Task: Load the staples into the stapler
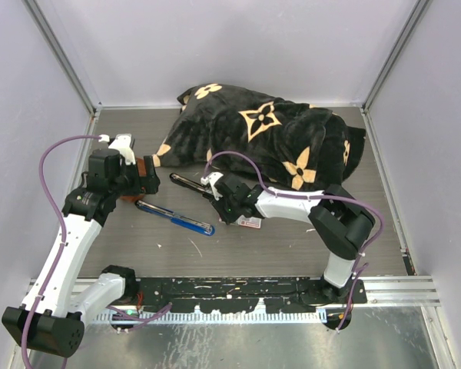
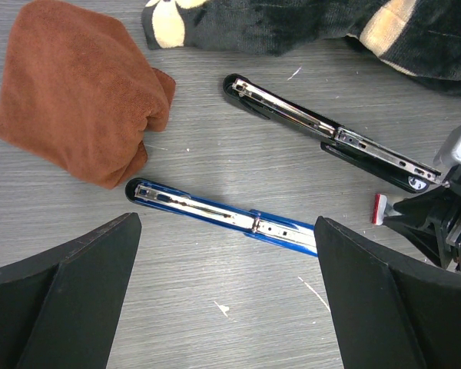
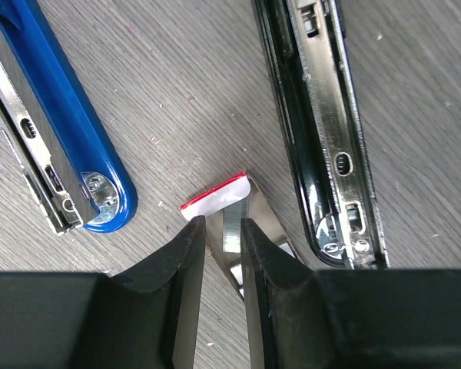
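A blue stapler [image 1: 177, 217] lies opened out flat, its metal channel facing up. The black stapler [image 2: 323, 127] is also opened out, farther back. Beside the black one's end is a small staple box [image 3: 213, 198] with a red-edged flap, and a grey strip of staples [image 3: 233, 223] shows in its opening. My right gripper is over this box, its fingers partly apart, one on each side of the strip in view; contact cannot be made out. Above the blue stapler, at the left, my left gripper stands wide open and empty.
A brown cloth [image 2: 81, 88] lies bunched at the left, partly beneath the left gripper. The dark patterned blanket [image 1: 253, 138] fills the back. Small white scraps [image 2: 223, 308] dot the table, whose front and right areas are mostly bare.
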